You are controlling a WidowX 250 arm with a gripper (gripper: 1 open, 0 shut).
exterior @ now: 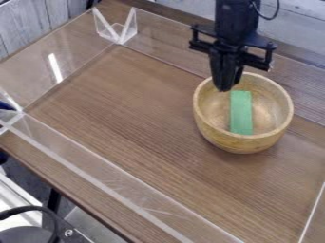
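Observation:
My gripper (223, 78), black, hangs over the back rim of a round light wooden bowl (214, 128) at the right of the table, its fingertips close together with nothing visible between them. A green rectangular block (240, 114) lies inside the bowl, in front of and below the gripper.
The brown wooden table (102, 123) is mostly clear to the left and front. A small clear plastic piece (116, 26) stands at the back left. A black cable or part (26, 233) is at the bottom left corner.

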